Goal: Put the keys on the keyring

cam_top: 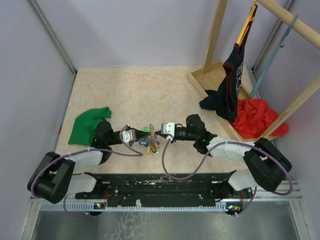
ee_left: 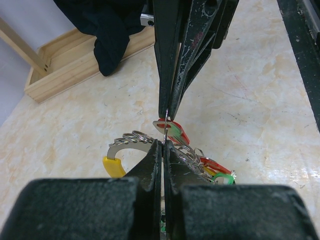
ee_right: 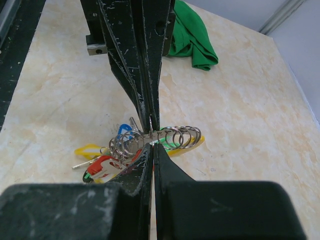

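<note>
My two grippers meet nearly tip to tip over the middle of the table. The left gripper is shut with a thin metal edge at its tips, seen in the left wrist view; the right gripper is shut likewise at a thin upright metal piece. Around the tips hangs a cluster of keys with coloured covers, a yellow one [ee_left: 114, 168] and a red one [ee_right: 102, 168] among them, along with silver wire rings [ee_right: 183, 138]. Which piece each gripper holds is hard to tell, as the fingers hide much of it.
A green cloth [cam_top: 85, 125] lies at the left. A wooden tray [cam_top: 210, 77] with a red cloth [cam_top: 257, 117], a dark hanging cloth [cam_top: 230, 80] and wooden posts stands at the right. The back middle of the table is clear.
</note>
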